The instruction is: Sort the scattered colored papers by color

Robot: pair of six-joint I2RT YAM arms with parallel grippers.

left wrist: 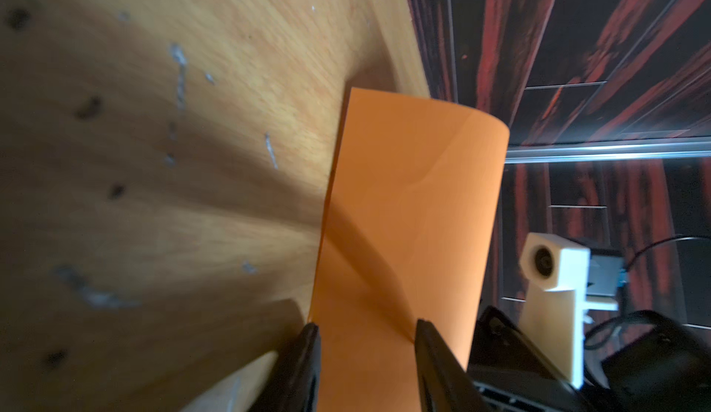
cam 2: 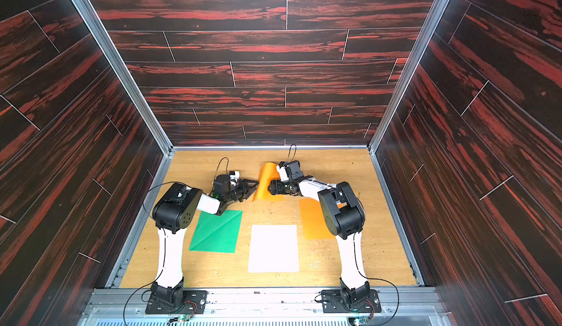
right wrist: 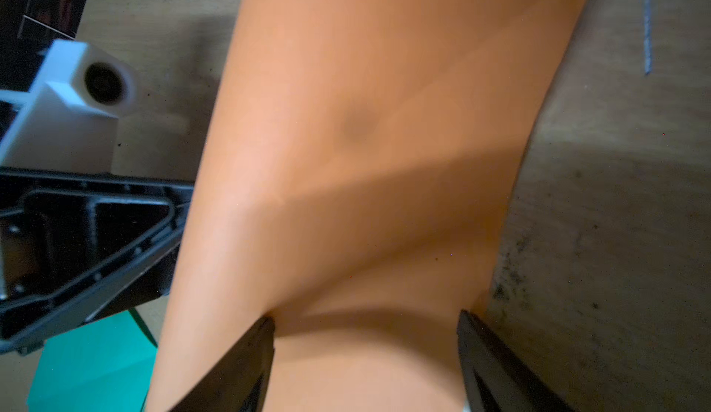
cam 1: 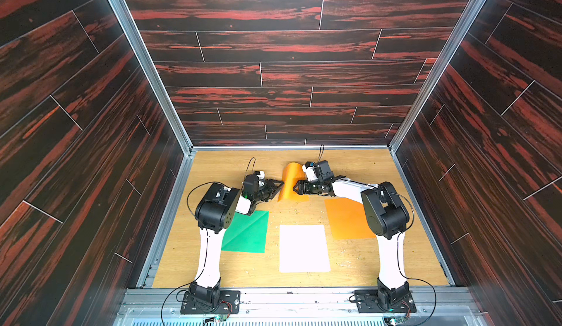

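Note:
Between my two grippers, an orange sheet is bowed up into a curve near the back middle of the table. My left gripper is at its left side with fingers apart; in the left wrist view the sheet shows behind and between the fingertips. At the right side is my right gripper, its fingers also apart and the curved sheet between and beyond them. On the table lie a creased green sheet at left, a white sheet in the front middle and another orange sheet, partly under the right arm.
Bare table shows at the back left and along the right side. Dark panel walls stand on the left, back and right. Both grippers are close to each other over the back middle.

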